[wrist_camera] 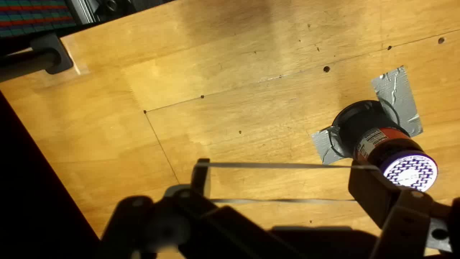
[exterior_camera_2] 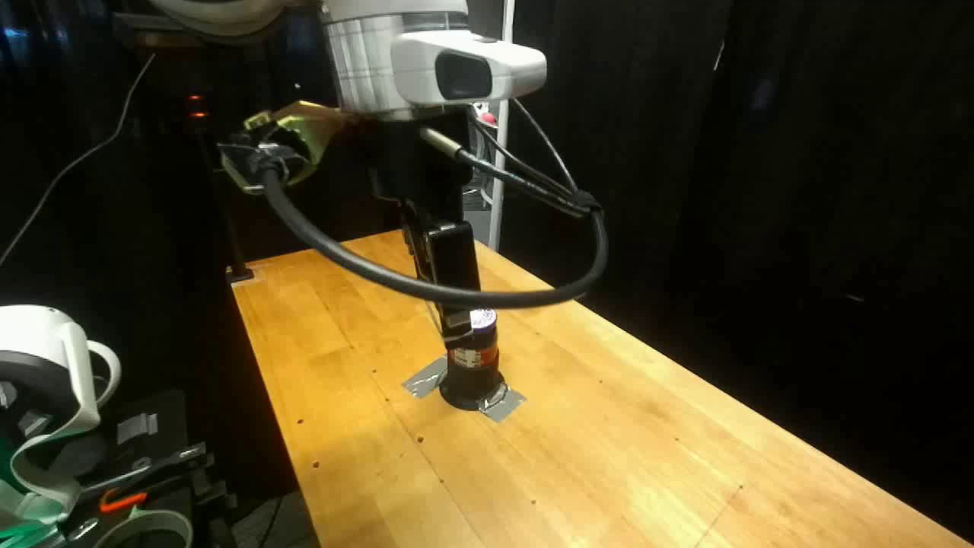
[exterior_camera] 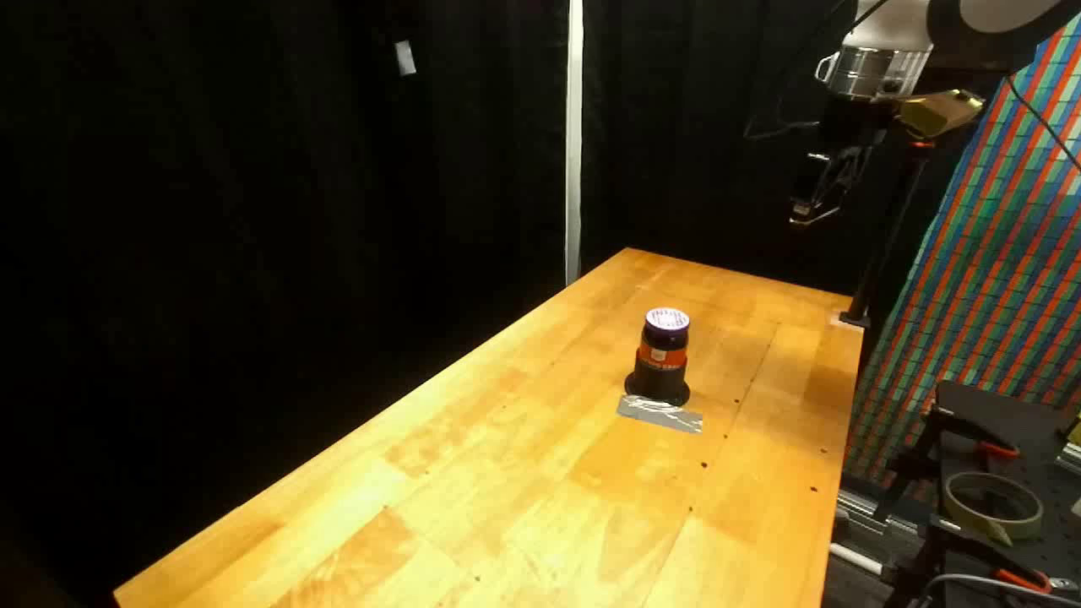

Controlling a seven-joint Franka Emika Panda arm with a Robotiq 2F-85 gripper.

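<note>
A dark jar (exterior_camera: 661, 350) with a red-orange label and a white-and-purple patterned lid stands upright in a round black base (exterior_camera: 649, 385) on the wooden table. Grey tape holds this base to the tabletop. High above the far end of the table, my gripper (exterior_camera: 816, 214) hangs well clear of the jar. In the wrist view the gripper is open, with two thin bands stretched across the gap and nothing gripped. There the jar's lid (wrist_camera: 410, 172) shows beyond the right finger, which hides a little of it. In exterior view 2 the gripper partly covers the jar (exterior_camera_2: 476, 352).
Most of the wooden tabletop (exterior_camera: 486, 476) is bare. A black post (exterior_camera: 856, 316) is fixed at its far right corner. Beside the table, a dark side surface carries clamps and a tape roll (exterior_camera: 993, 505). A thick black cable (exterior_camera_2: 393, 285) loops from the arm.
</note>
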